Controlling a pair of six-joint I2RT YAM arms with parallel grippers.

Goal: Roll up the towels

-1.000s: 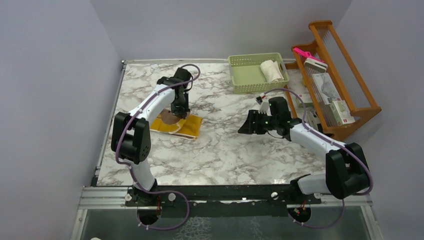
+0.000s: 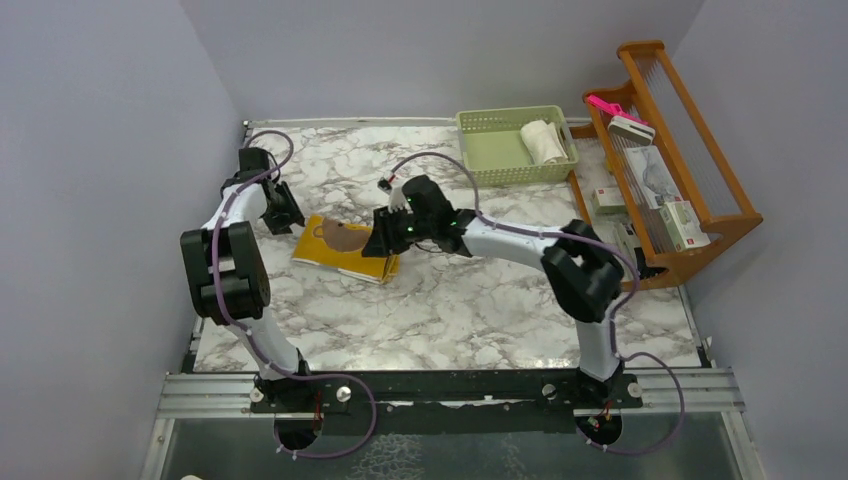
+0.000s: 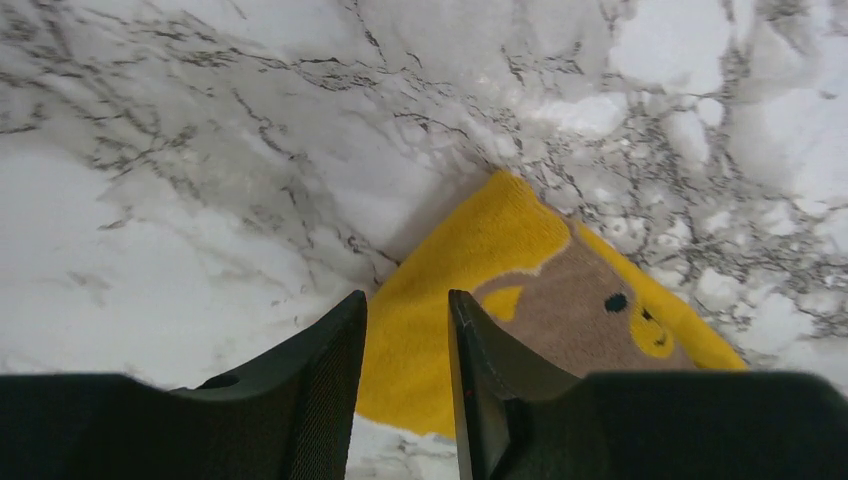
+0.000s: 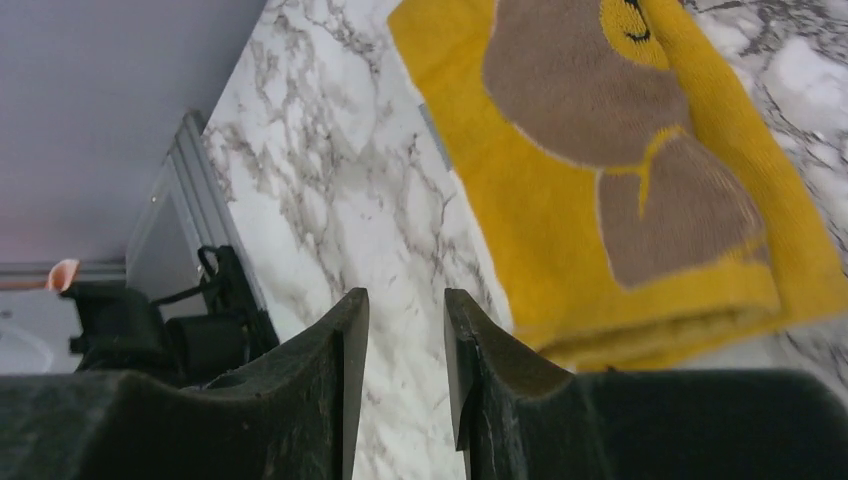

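The yellow towel with a brown animal face [image 2: 339,235] lies flat on the marble table, its right end folded over. My left gripper [image 2: 287,218] is above its left end; in the left wrist view that corner [image 3: 490,235] lies beyond the fingertips, which stand apart with nothing seen between them. My right gripper [image 2: 378,243] is over the folded end; in the right wrist view its fingertips stand apart above the towel edge [image 4: 640,310], with nothing clearly held between them.
A green basket [image 2: 485,150] with a rolled white towel [image 2: 542,142] stands at the back. A wooden rack [image 2: 729,221] with boxes and small items is at the right. The table's middle and front are clear.
My left gripper has moved left from the towel's right part to above its left end. My right arm has swung left from the table's right side to over the towel's folded end.
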